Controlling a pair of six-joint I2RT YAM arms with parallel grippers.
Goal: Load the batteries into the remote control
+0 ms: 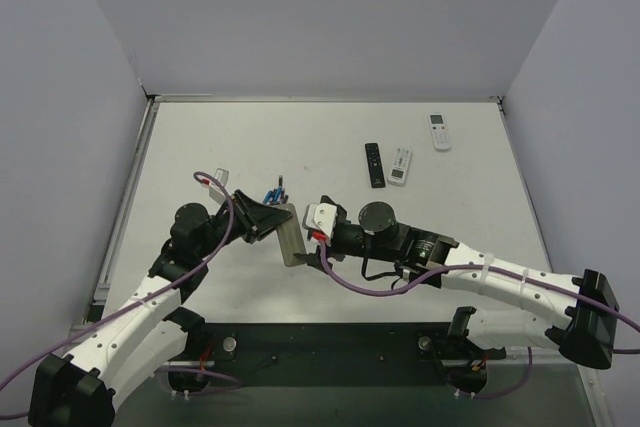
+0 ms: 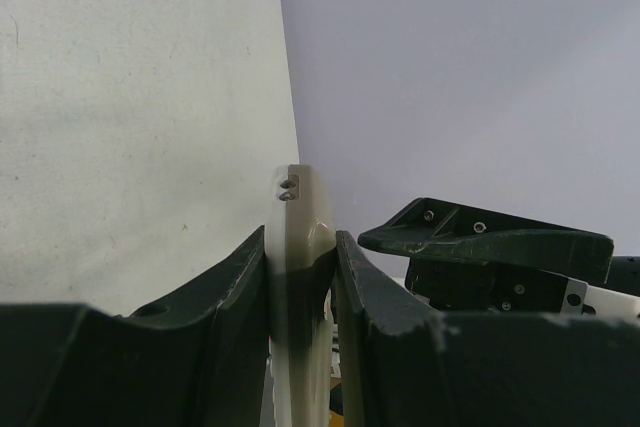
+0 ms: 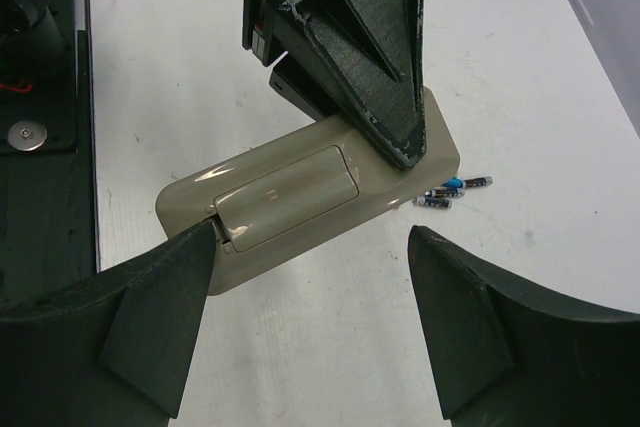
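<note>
My left gripper (image 1: 281,211) is shut on a beige-grey remote (image 1: 292,239), held above the table with its back and battery cover (image 3: 286,199) facing my right wrist camera. My right gripper is open, its fingers at either side of that view, the left one reaching the remote's lower end by the cover's latch; whether it touches is unclear. Several loose batteries (image 3: 448,187), some blue, lie on the table behind the remote (image 1: 276,194). In the left wrist view the remote (image 2: 300,207) stands edge-on between the fingers.
A black remote (image 1: 374,164) and two white remotes (image 1: 400,166) (image 1: 439,132) lie at the back right of the white table. Grey walls enclose the sides and back. The back middle of the table is clear.
</note>
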